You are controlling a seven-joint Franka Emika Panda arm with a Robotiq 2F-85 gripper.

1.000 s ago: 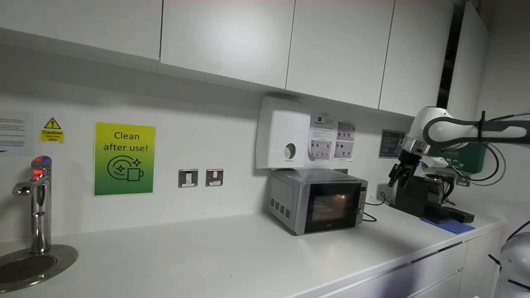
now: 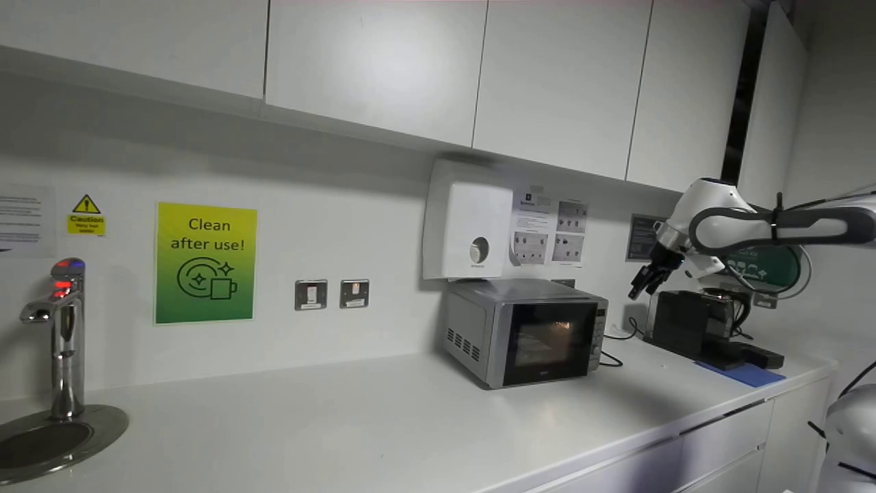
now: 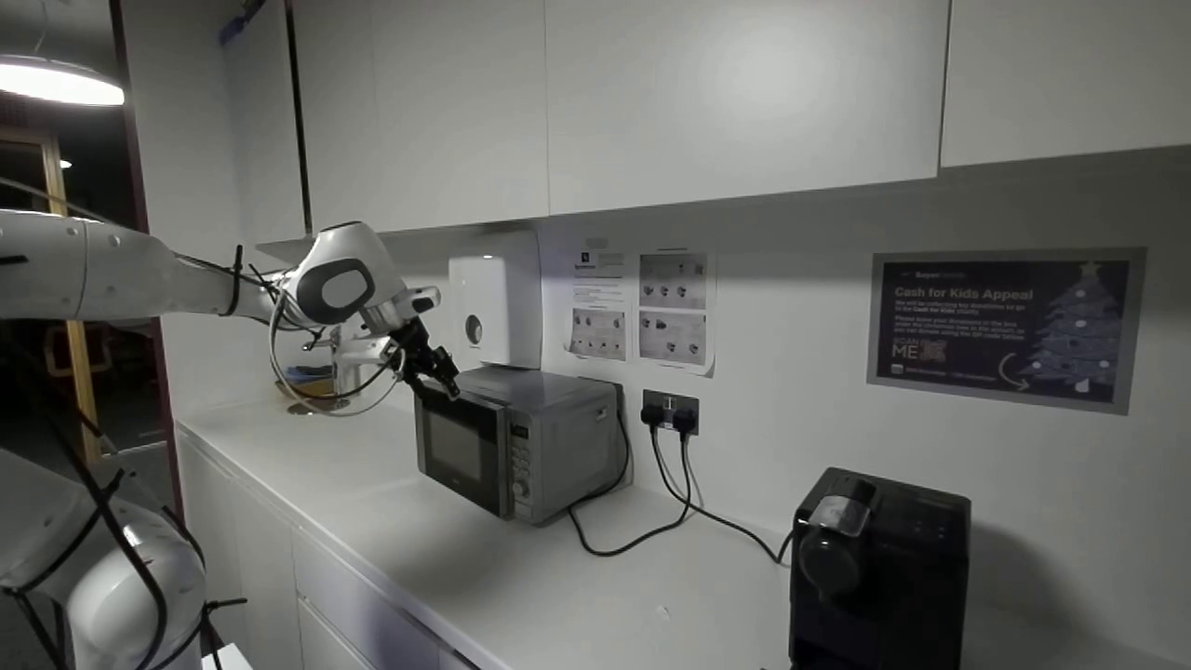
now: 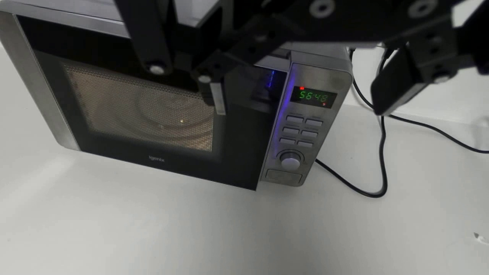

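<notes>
My gripper is open, its two dark fingers set wide apart with nothing between them. A silver microwave (image 2: 534, 329) with a black door stands against the wall, and the door is slightly ajar. In the wrist view its control panel (image 4: 316, 75) shows between and beyond my fingers, with a green lit display (image 4: 313, 96), several buttons and a round knob (image 4: 289, 161). From exterior view 1, the gripper (image 2: 645, 284) hangs to the right of the microwave, tilted down toward it. Exterior view 2 has the gripper (image 3: 437, 378) overlapping the microwave's top front edge; contact cannot be told.
A black coffee machine (image 3: 893, 581) stands farther along the counter. Black cables (image 3: 625, 547) run from the wall socket (image 3: 671, 411) across the counter. Cabinets (image 2: 558, 74) hang overhead, and a paper dispenser (image 2: 469, 218) is above the microwave. Left of the microwave, the counter (image 2: 287, 427) is clear.
In exterior view 1 the arm and gripper have shifted left toward the microwave. The gripper now leans more to the left and sits slightly higher. The microwave has not moved.
</notes>
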